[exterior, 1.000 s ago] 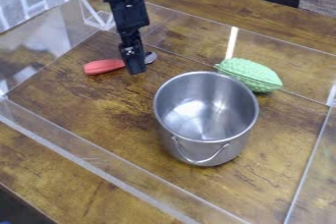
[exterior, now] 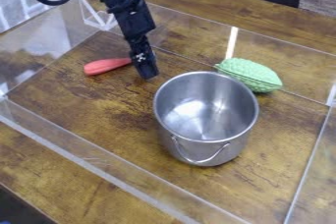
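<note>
The black gripper (exterior: pixel 141 65) reaches down from the top left to the right end of a red elongated object (exterior: pixel 104 66) lying on the wooden table (exterior: pixel 92 159). Its fingers stand open; whether anything lies between them is hard to tell. A large steel pot (exterior: pixel 205 120) with a wire handle stands to the lower right of the gripper. A light green, bumpy oblong object (exterior: pixel 249 74) lies behind the pot to the right.
Clear walls or panels border the work area at the left, back and right. The table's front left and the space behind the green object are free.
The gripper has shifted slightly and now covers more of the red object's right end. The pot and green object have not moved.
</note>
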